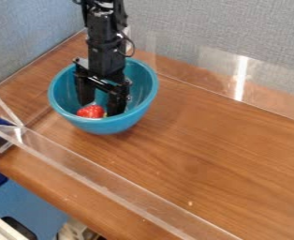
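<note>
My black gripper (103,91) is lowered into a blue bowl (136,110) on the wooden table, left of centre in the camera view, with its fingers open. A red object (90,112) lies in the bowl just below the gripper's left side, near the front wall. Whether a finger touches it I cannot tell. Something small and pale shows behind the fingers, too hidden to make out.
The wooden table (218,159) is clear to the right. A clear plastic barrier runs along the front left and back edges. A blue and white object (2,131) sits at the left edge, and grey walls stand behind.
</note>
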